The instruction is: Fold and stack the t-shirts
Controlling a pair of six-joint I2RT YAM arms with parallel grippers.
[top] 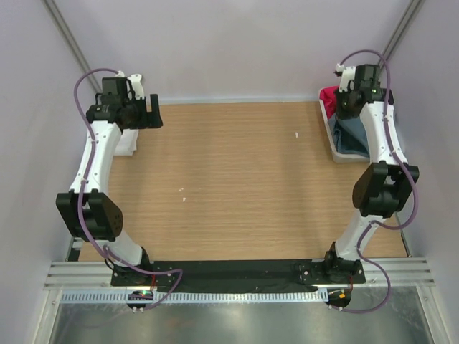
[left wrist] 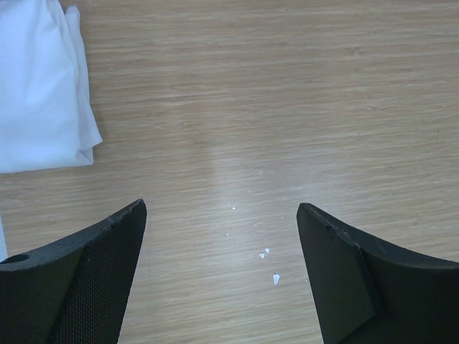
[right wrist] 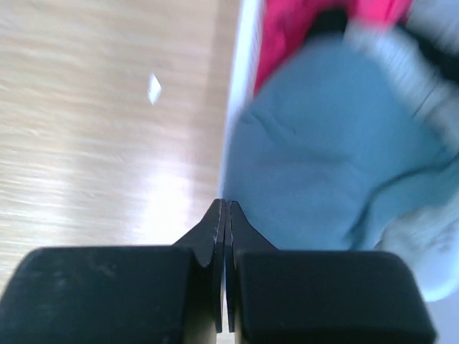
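Observation:
A white bin point(top: 333, 157) at the back right holds crumpled shirts: a blue one point(right wrist: 323, 150), a red one point(top: 330, 94) and grey and black cloth, blurred in the right wrist view. My right gripper is shut over the bin's left side by the blue shirt; whether cloth is between its fingertips is unclear. A folded white shirt point(left wrist: 39, 107) lies at the left of the table, partly hidden under the left arm in the top view. My left gripper point(top: 149, 111) stands open beside it, nothing between its fingers.
The middle of the wooden table point(top: 229, 179) is clear apart from small light flecks. Walls close in both sides and the back.

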